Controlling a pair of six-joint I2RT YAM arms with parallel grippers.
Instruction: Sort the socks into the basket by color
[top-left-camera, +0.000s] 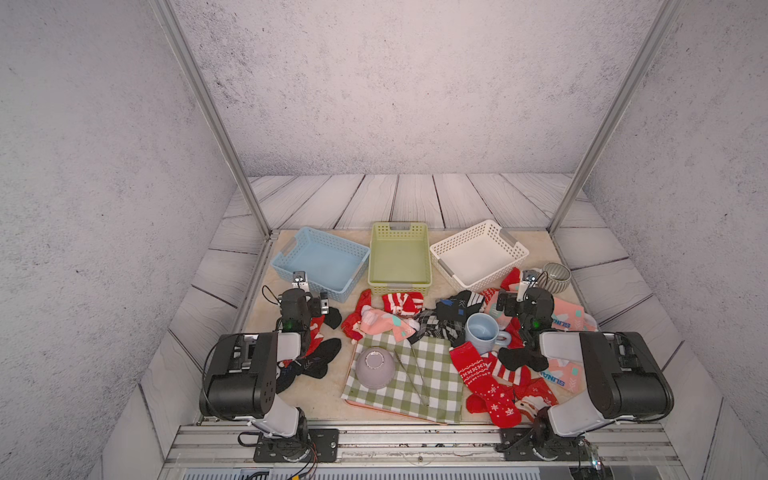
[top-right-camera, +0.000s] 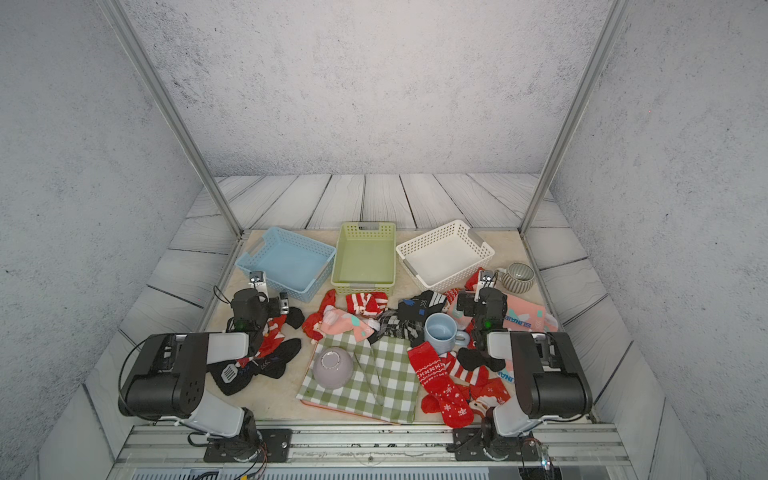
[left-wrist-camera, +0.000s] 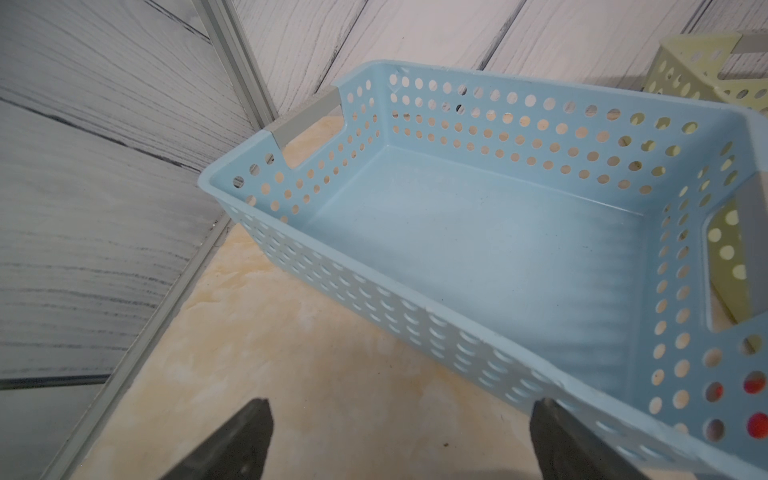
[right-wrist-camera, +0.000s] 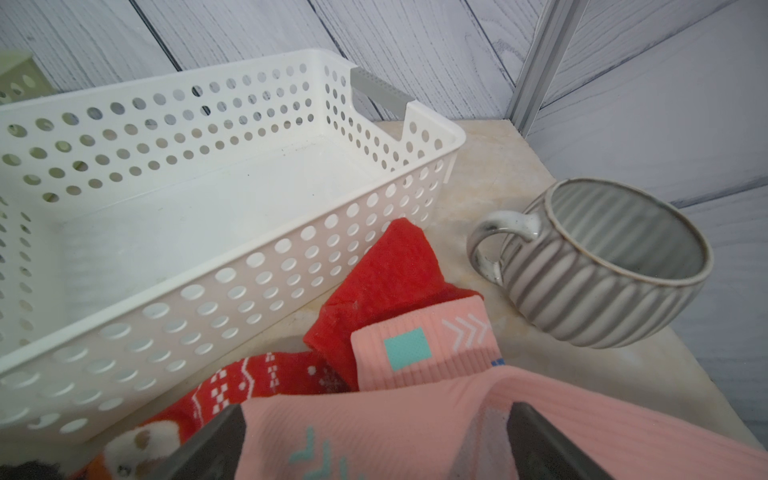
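Three empty baskets line the back: blue (top-left-camera: 320, 260), green (top-left-camera: 400, 256) and white (top-left-camera: 480, 252). Red socks (top-left-camera: 485, 388), pink socks (top-left-camera: 384, 321) and dark socks (top-left-camera: 452, 312) lie loose in front of them. My left gripper is open, low in front of the blue basket, nothing between its fingers. My right gripper is open over a pink sock (right-wrist-camera: 344, 424) near the white basket, with red socks (right-wrist-camera: 376, 280) just beyond.
A ribbed mug (right-wrist-camera: 600, 280) stands at the back right. A blue mug (top-left-camera: 482, 328) sits among the socks. A mauve bowl (top-left-camera: 374, 366) rests on a checked cloth (top-left-camera: 432, 384) at the front middle.
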